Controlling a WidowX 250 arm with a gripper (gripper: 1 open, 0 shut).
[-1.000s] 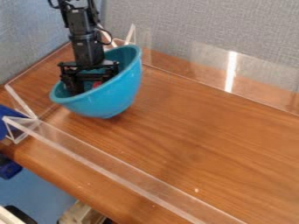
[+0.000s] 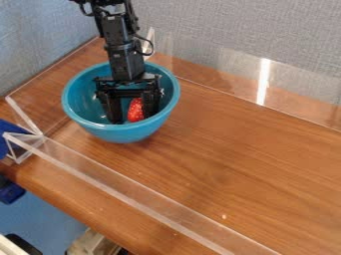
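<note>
A blue bowl (image 2: 155, 124) sits on the wooden table near the back left. My black gripper (image 2: 128, 100) reaches down into it from above, with its fingers low inside the bowl around a red object (image 2: 136, 111). The fingers partly hide the red object, and I cannot tell whether they grip it.
Clear plastic barriers (image 2: 160, 207) run along the table's edges. A blue object (image 2: 8, 139) lies beyond the left edge. The middle and right of the wooden table (image 2: 253, 169) are clear.
The bowl, which was tilted a second ago, now sits level. My gripper has shifted right, and the red object shows further right inside the bowl.
</note>
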